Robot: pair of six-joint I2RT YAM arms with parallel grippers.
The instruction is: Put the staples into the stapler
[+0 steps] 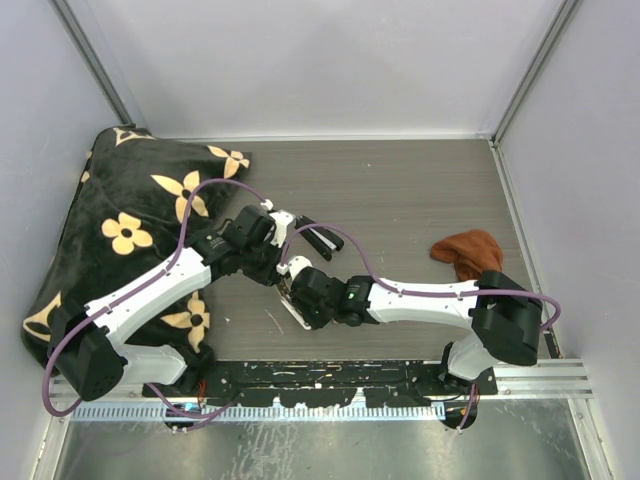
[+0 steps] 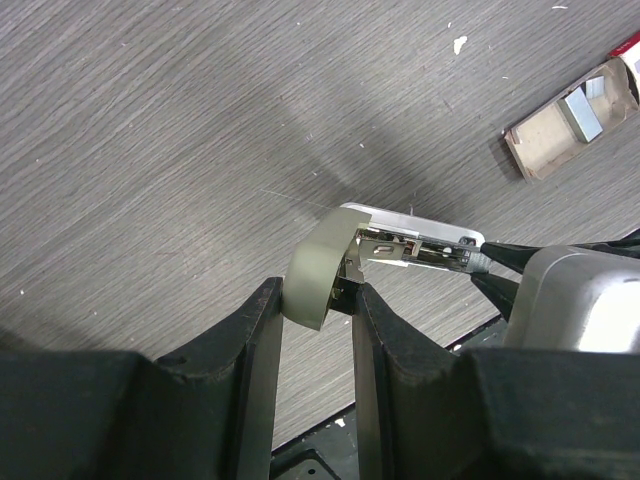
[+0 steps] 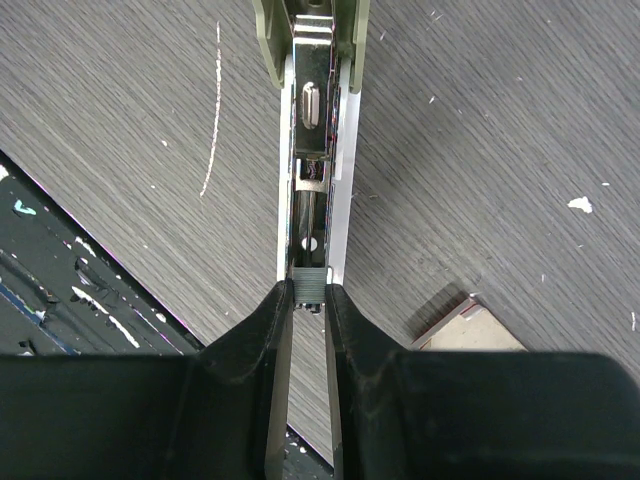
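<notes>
An open stapler with a pale green cover (image 2: 322, 262) has its white base on the table, its metal magazine (image 3: 312, 130) exposed. My left gripper is shut on the green cover at the hinge end. At the magazine's other end, my right gripper is shut on a short grey strip of staples (image 3: 309, 278). That strip is in line with the magazine and at its open end; how far it sits inside cannot be told. From above, both grippers (image 1: 283, 281) meet over the stapler, mostly covering it.
An open staple box (image 2: 535, 150) with a staple block (image 2: 581, 114) inside lies near the stapler. Behind the grippers is a black object (image 1: 320, 240). A brown cloth (image 1: 468, 252) rests on the right, a dark flowered cloth (image 1: 110, 200) on the left. Table space at the back is free.
</notes>
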